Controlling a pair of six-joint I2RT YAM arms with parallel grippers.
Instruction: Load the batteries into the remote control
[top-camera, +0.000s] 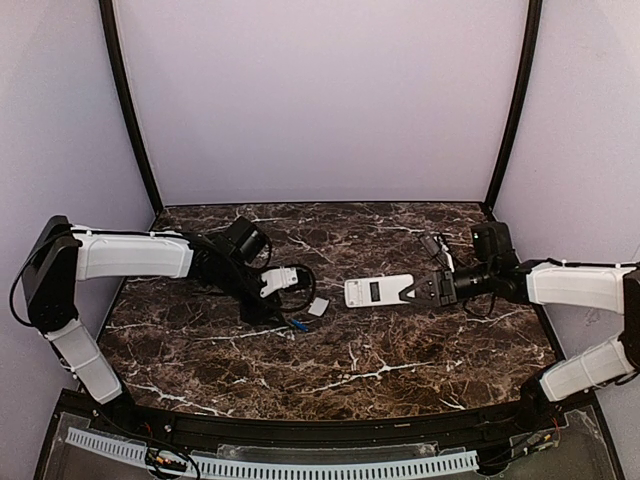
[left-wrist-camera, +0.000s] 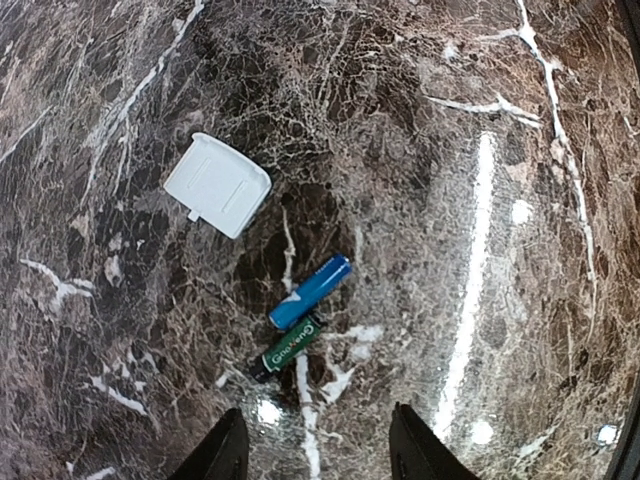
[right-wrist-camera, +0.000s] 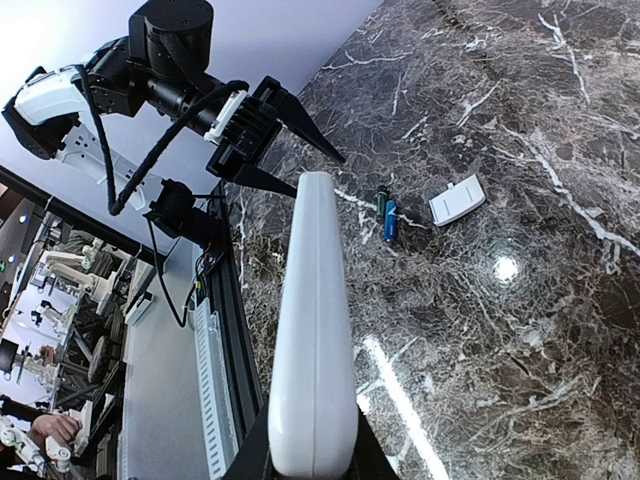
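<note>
My right gripper (top-camera: 425, 290) is shut on the white remote (top-camera: 380, 291) (right-wrist-camera: 315, 330), held level above the table. My left gripper (top-camera: 270, 320) points down, fingers apart and empty, just left of two batteries: a blue one (left-wrist-camera: 310, 290) (right-wrist-camera: 390, 222) and a green one (left-wrist-camera: 290, 345) (right-wrist-camera: 382, 200), lying side by side, slightly offset, on the marble. The white battery cover (left-wrist-camera: 217, 185) (right-wrist-camera: 457, 200) lies beside them on the table.
The marble table (top-camera: 350, 370) is otherwise clear around these things. Pale walls stand at the back and sides, with a dark rail along the front edge.
</note>
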